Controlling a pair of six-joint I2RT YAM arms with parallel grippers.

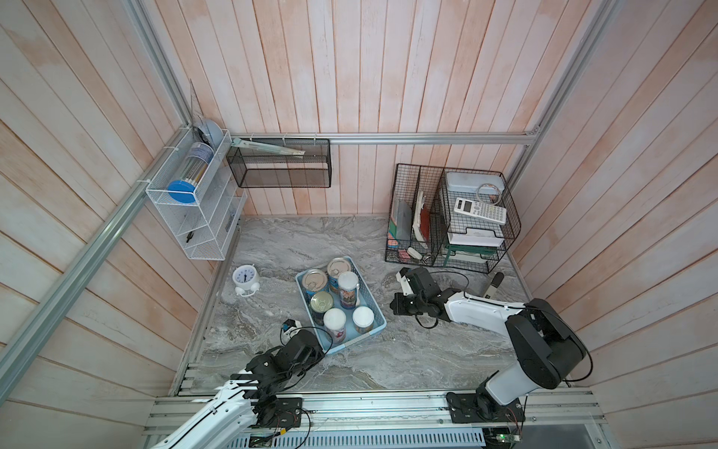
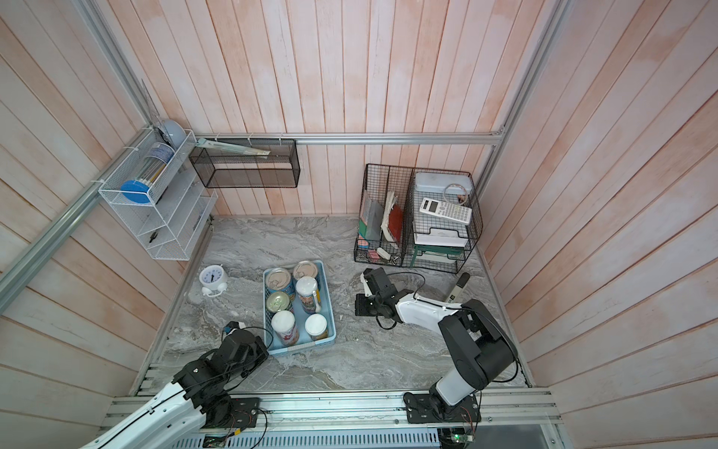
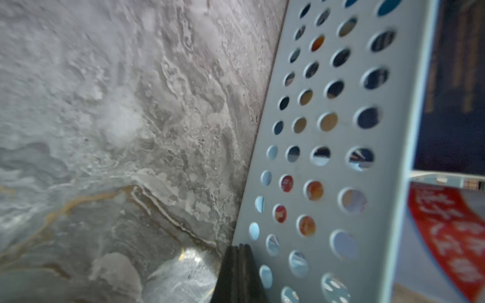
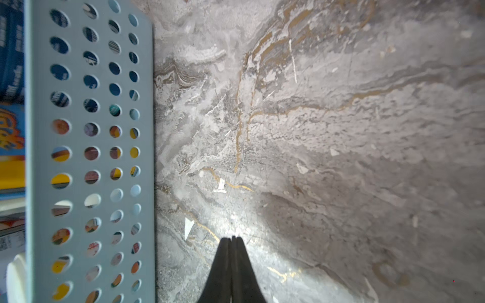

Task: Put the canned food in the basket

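Note:
The light blue perforated basket (image 1: 380, 320) stands turned at an angle on the marble top in the top left view. Inside it are several containers: metal-lidded cans (image 1: 315, 280) at the far end, a green-gold-lidded can (image 1: 321, 301), and white-lidded jars (image 1: 363, 317) nearer me. My left gripper is shut at the foot of the basket's left wall, nothing showing between its fingers; whether it touches the wall I cannot tell. Low over the marble, a short way off the basket's right wall (image 4: 108, 151), my right gripper is shut and empty.
A white clock (image 1: 245, 279) stands left of the basket. At the back right is a black wire rack (image 1: 396, 217) with papers and a calculator. A dark-ended object (image 1: 493, 283) lies behind the right arm. Marble behind the basket is clear.

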